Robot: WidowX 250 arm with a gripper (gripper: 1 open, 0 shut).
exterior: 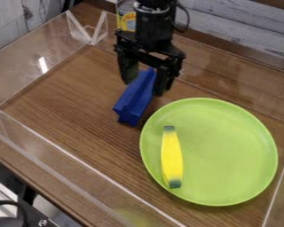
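Note:
My black gripper [145, 71] is lowered over a blue elongated block [135, 97] lying on the wooden table, its open fingers around the upper part of the block. The block's lower end shows below it. A yellow banana-like piece [172, 155] lies on the left part of a large green plate [234, 160], to the right of and below the block.
A can with a yellow label [125, 16] stands at the back, partly behind the arm. Clear plastic walls edge the table on the left. The wooden surface [56, 129] left of the block is bare.

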